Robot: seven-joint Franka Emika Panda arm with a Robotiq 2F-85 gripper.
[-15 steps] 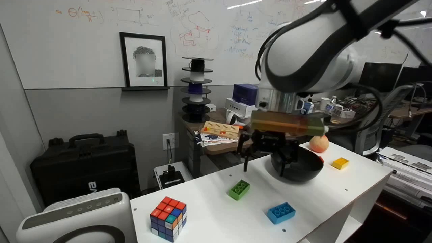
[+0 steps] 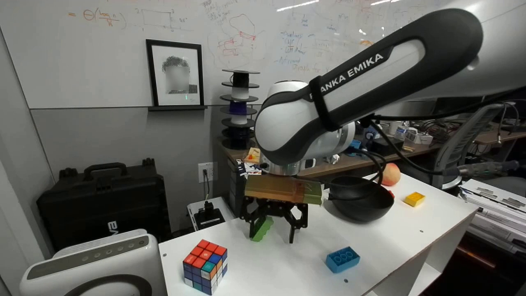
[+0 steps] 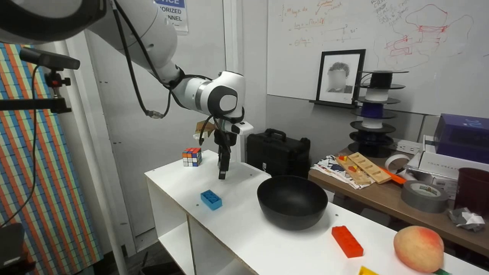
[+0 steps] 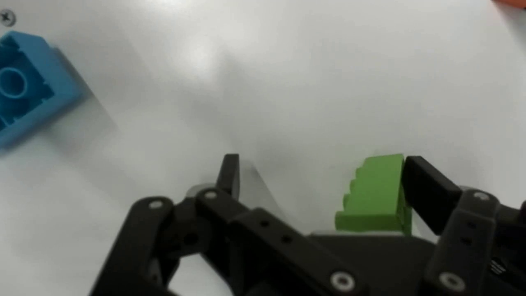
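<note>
My gripper (image 2: 272,239) is low over the white table, its fingers spread wide. The green block (image 2: 262,229) stands tipped on the table by the left finger in exterior view 1. In the wrist view the green block (image 4: 379,190) lies inside the gap, against or very close to the right finger (image 4: 426,190), with its studs facing left. Clear space separates it from the left finger (image 4: 229,175), so it is not clamped. From the second exterior view my gripper (image 3: 222,176) is seen edge-on and the green block is hidden.
A blue block (image 2: 343,259) lies nearer the table's front edge, and a Rubik's cube (image 2: 205,266) sits at the left end. Toward the other end are a black bowl (image 3: 292,201), a red block (image 3: 347,241), a peach (image 3: 418,249) and a yellow block (image 2: 414,199).
The arm has come down and to the left in exterior view 1. The green block, lying flat before with its hollow side up, now sits farther left and is tipped. Other objects have stayed put.
</note>
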